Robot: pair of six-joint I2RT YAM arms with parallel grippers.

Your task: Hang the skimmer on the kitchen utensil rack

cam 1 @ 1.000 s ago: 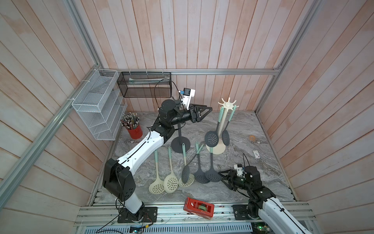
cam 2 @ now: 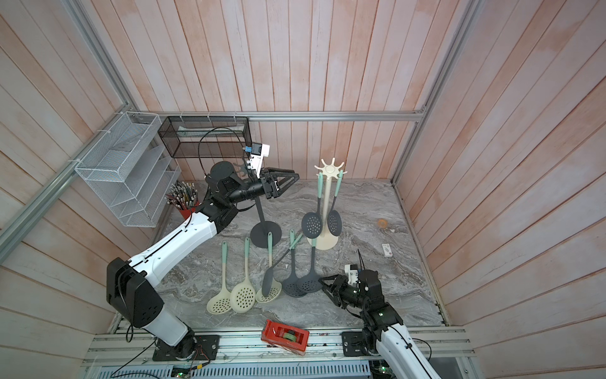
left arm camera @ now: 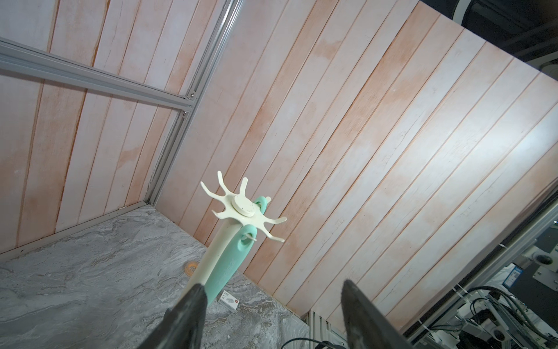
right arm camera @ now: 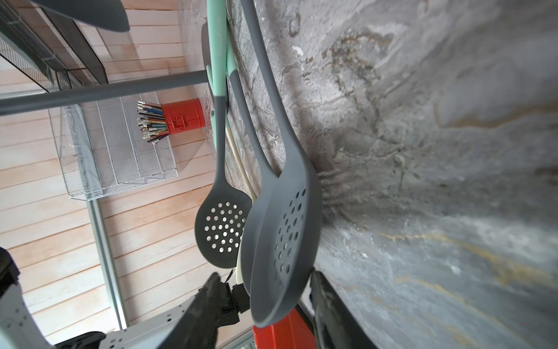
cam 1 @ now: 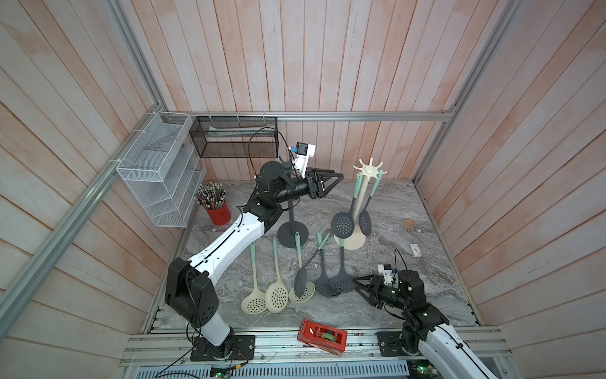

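Observation:
A cream rack (cam 1: pixel 369 170) (left arm camera: pixel 244 205) stands on the counter with two dark skimmers (cam 1: pixel 342 224) (cam 2: pixel 334 222) hanging from it by mint handles. More skimmers, dark (cam 1: pixel 341 282) and cream (cam 1: pixel 253 302), lie in a row in front. My left gripper (cam 1: pixel 334 180) (cam 2: pixel 291 178) is raised left of the rack top, open and empty. My right gripper (cam 1: pixel 358 281) (cam 2: pixel 323 282) is low at the rightmost lying dark skimmer (right arm camera: pixel 284 244), whose head edge sits between the spread fingertips in the right wrist view.
White wire baskets (cam 1: pixel 154 170) and a black basket (cam 1: pixel 233 151) hang at back left, above a red cup of pencils. A dark round stand (cam 1: pixel 292 235) is behind the left arm. A red tray (cam 1: pixel 322 336) lies at the front. The counter's right side is mostly clear.
Very little differs; the rightmost lying dark skimmer and my right gripper have shifted very slightly. The left arm is still.

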